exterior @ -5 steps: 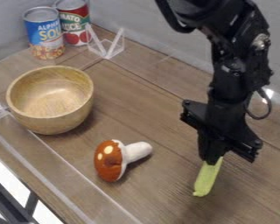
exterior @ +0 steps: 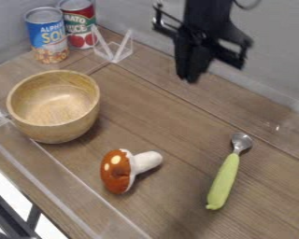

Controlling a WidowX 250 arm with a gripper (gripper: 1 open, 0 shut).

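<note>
The black gripper [exterior: 196, 51] hangs in the upper middle of the view, blurred, above the back of the wooden table; whether its fingers are open or shut is unclear. A green spoon-like utensil with a silver end [exterior: 224, 179] lies on the table at the lower right, apart from the gripper. A toy mushroom [exterior: 119, 170] with a red-orange spotted cap and white stem lies on its side at the lower middle. A tan wooden bowl [exterior: 52, 105] sits at the left.
Two cans, a blue one [exterior: 49, 37] and a red one [exterior: 78, 23], stand at the back left beside clear plastic or wire pieces. The table's centre and right are largely clear, with walls along the back.
The gripper has risen and moved back from over the green utensil, which now lies fully uncovered in about the same place.
</note>
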